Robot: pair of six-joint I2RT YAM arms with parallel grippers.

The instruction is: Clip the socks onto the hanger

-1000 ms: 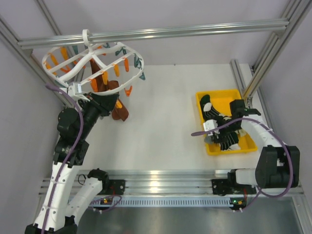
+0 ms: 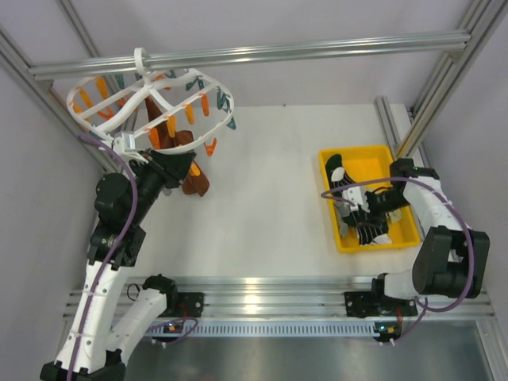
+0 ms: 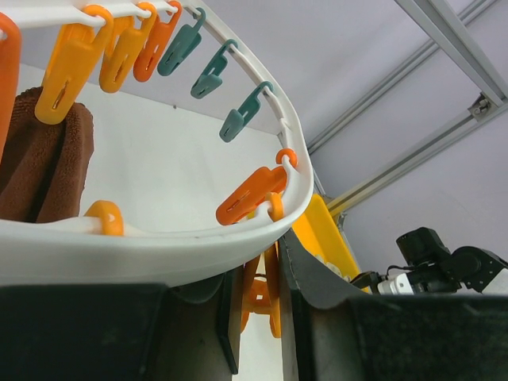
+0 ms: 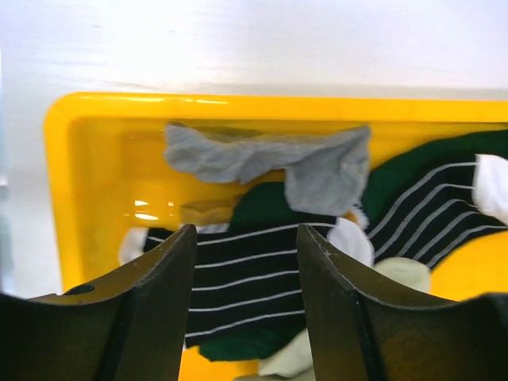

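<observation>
The white round hanger (image 2: 186, 148) hangs from the rail at left, with orange and teal clips around its ring. A brown sock (image 2: 196, 181) hangs from it; in the left wrist view, an orange clip overlaps the top of the brown sock (image 3: 59, 175). At the near rim, my left gripper is shut on an orange clip (image 3: 271, 278). To the right, my right gripper is open above the yellow box. Between and below its fingers lies a black-and-white striped sock (image 4: 246, 278); a grey sock (image 4: 238, 157) lies just beyond.
The yellow box (image 2: 407, 230) holds several socks, among them another striped sock (image 4: 429, 210) with a dark green end. White table (image 2: 262, 182) between hanger and box is bare. A metal rail (image 2: 317, 51) crosses above.
My right arm has shifted to the right over the box, uncovering more of the socks along the box's left side. The left arm stays at the hanger.
</observation>
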